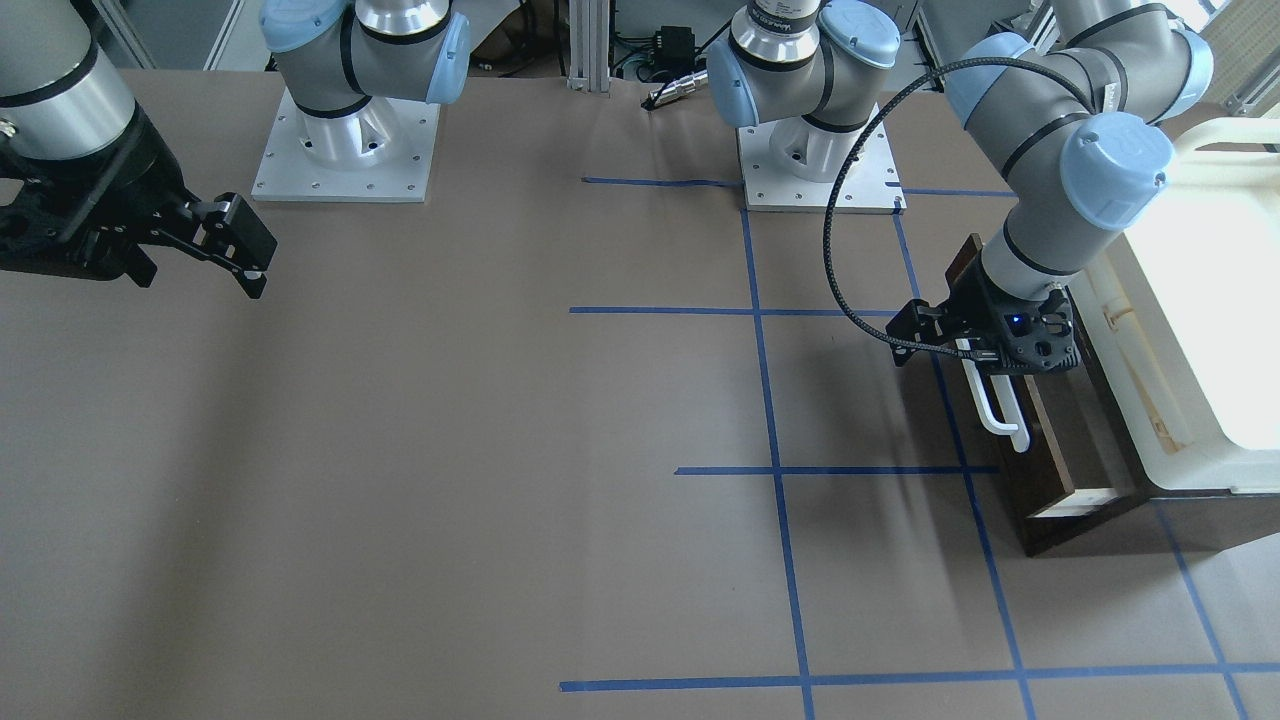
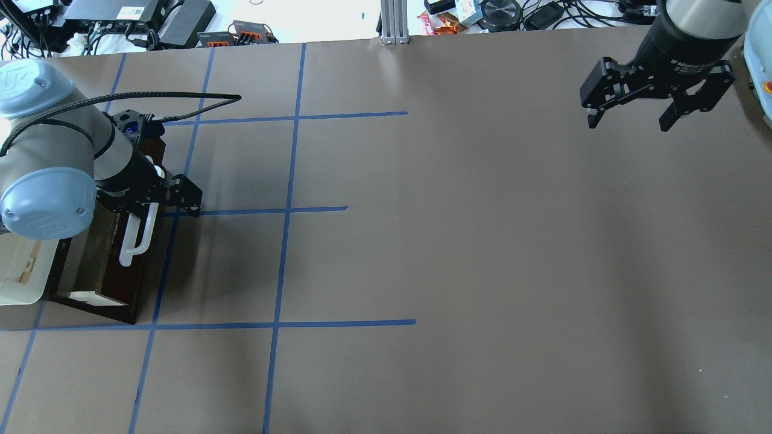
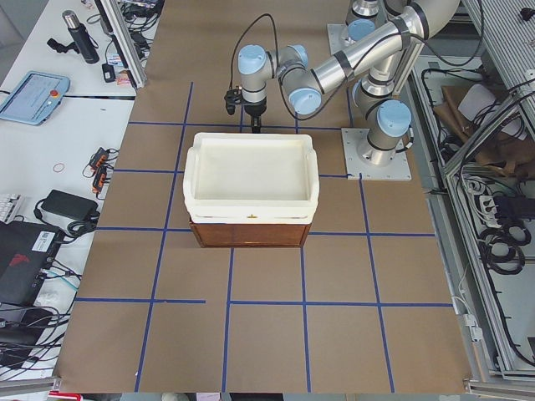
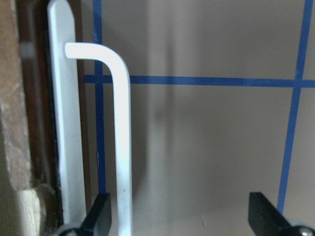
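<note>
My gripper [image 1: 960, 342] hangs over the front of a dark wooden drawer box [image 1: 1056, 456] at the right of the front view. In the left wrist view its two black fingertips stand wide apart, with the white bar handle [image 4: 123, 137] of the drawer [image 4: 29, 123] between them, close by the left finger. The drawer is pulled out a little, as the top view [image 2: 101, 267] shows. A white plastic tray [image 3: 251, 213] sits on the box.
A second black gripper [image 2: 651, 94] stands over the far side of the table, well apart from the box. The table marked with blue tape between them is clear.
</note>
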